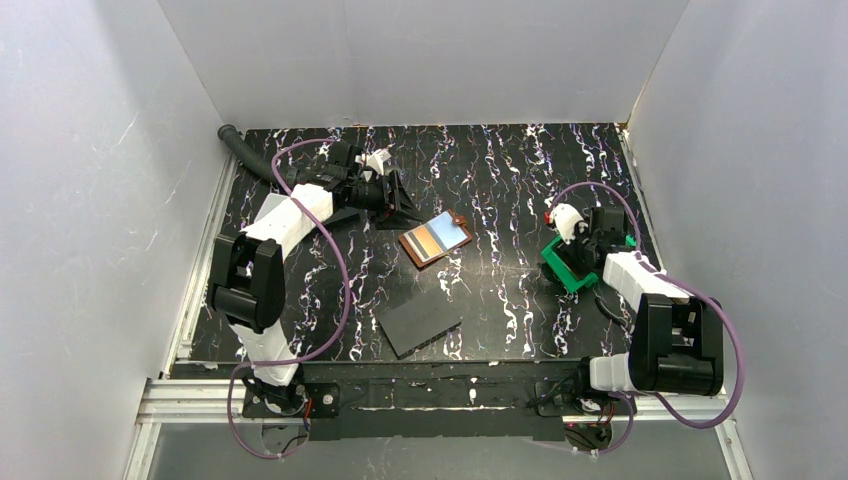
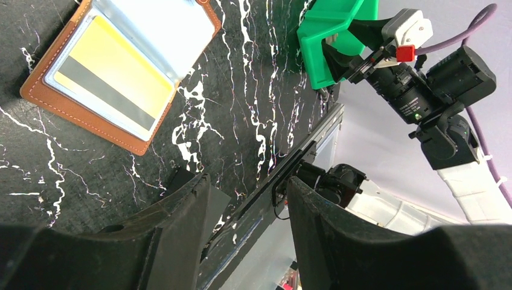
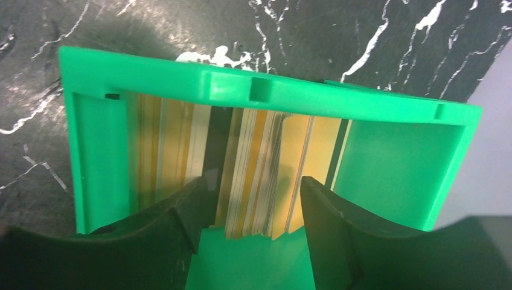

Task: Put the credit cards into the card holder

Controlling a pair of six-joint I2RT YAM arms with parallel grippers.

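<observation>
The brown leather card holder (image 1: 434, 240) lies unfolded mid-table; in the left wrist view one side of the holder (image 2: 51, 104) shows a yellow card (image 2: 115, 66) with a grey stripe, and the other side looks pale blue. My left gripper hovers by the holder's left, fingers parted and empty. A green box (image 3: 142, 65) holds a row of cards (image 3: 247, 163) on edge, yellow, white and dark. Over that row stands my right gripper, open, its fingertips apart with several cards seen between them; contact cannot be made out.
A dark grey flat slab (image 1: 420, 322) lies in front of the holder. A black curved piece (image 1: 608, 310) is beside the green box. Behind the left arm lies a grey flat object (image 1: 270, 205). Open table separates holder from box.
</observation>
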